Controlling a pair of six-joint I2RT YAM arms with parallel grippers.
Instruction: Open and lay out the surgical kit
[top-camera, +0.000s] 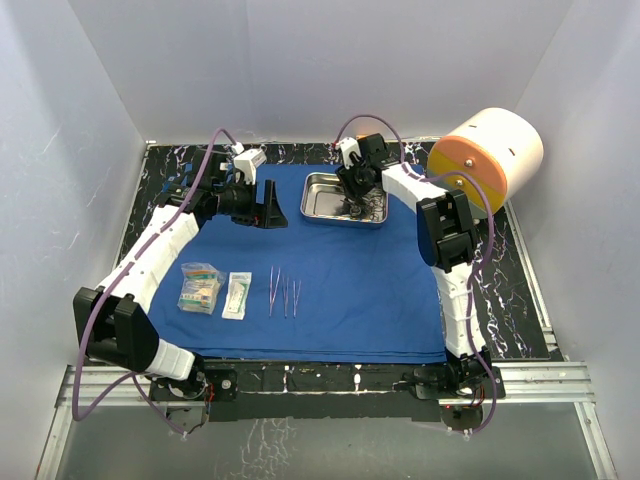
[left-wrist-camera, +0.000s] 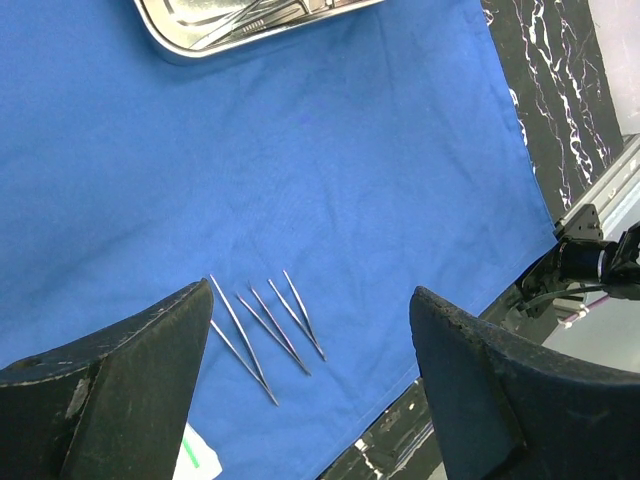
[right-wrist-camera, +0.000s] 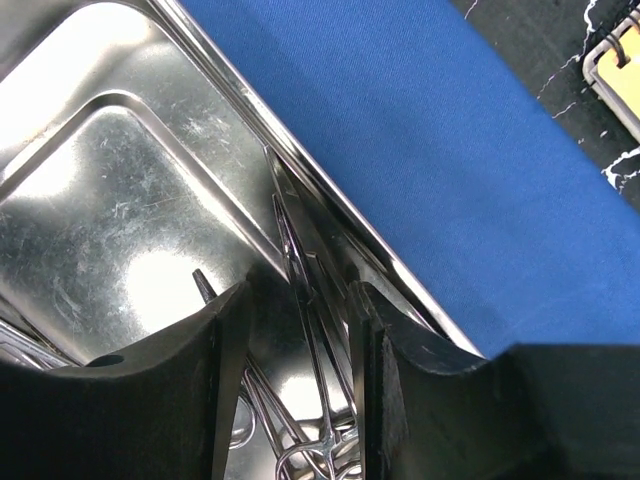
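A steel tray (top-camera: 318, 214) lies at the back of the blue cloth, with metal instruments in its right half. Over it my right gripper is open, fingertips low on either side of slim scissor-like instruments (right-wrist-camera: 312, 335) beside the tray wall. Whether the fingers touch them I cannot tell. Left of the tray my left gripper (top-camera: 272, 205) hangs open above bare cloth, nothing between its fingers. Toward the front of the cloth are several thin tools (left-wrist-camera: 290, 312) in a row, a white packet (top-camera: 236, 296) and a clear bag of packs (top-camera: 201, 288).
The blue cloth (top-camera: 370, 290) is bare across its middle and front right. A large cream cylinder with an orange face (top-camera: 470, 160) stands at the back right, near the right arm. Grey walls close in the sides and back.
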